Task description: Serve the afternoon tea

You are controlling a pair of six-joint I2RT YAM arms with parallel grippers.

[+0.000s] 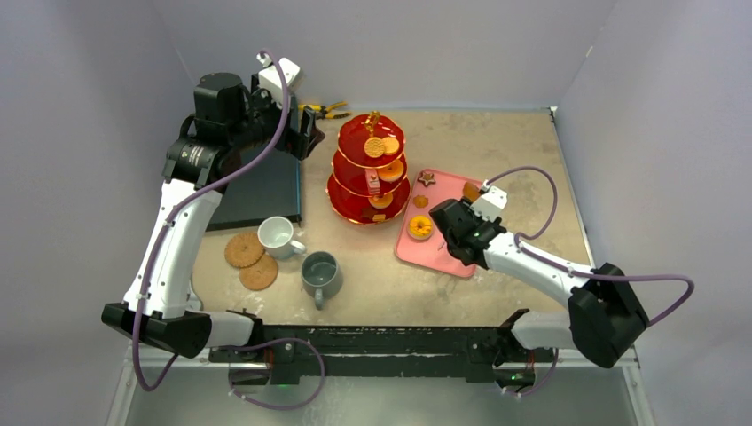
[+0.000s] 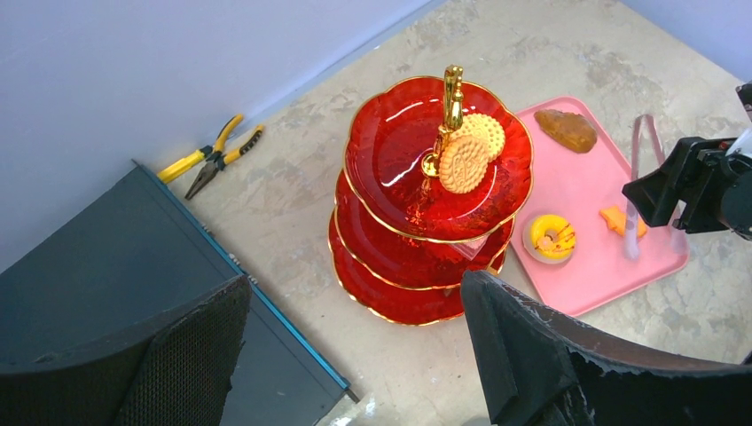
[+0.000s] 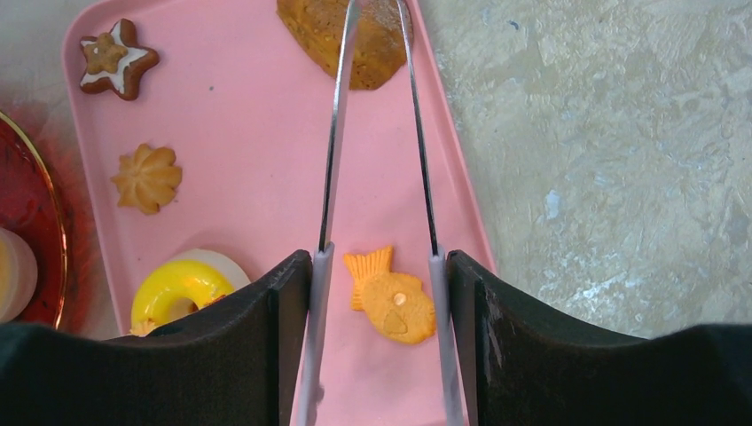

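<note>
A red three-tier stand (image 1: 364,133) with biscuits and cakes stands in the middle. Beside it lies a pink tray (image 1: 408,251) with a ring doughnut (image 3: 164,290), star biscuit (image 3: 118,59), flower biscuit (image 3: 147,178), fish-shaped biscuit (image 3: 397,306) and brown pastry (image 3: 310,31). My right gripper is over the tray, part open around metal tongs (image 3: 317,355); their arms straddle the fish biscuit and reach over the brown pastry. My left gripper is open and empty above the stand's left side.
White mug (image 1: 275,232), grey mug (image 1: 321,275) and large round biscuits (image 1: 246,253) lie front left. A dark box (image 1: 253,195) and pliers (image 2: 215,155) are at left and back. Bare table (image 1: 523,151) lies behind and right of the tray.
</note>
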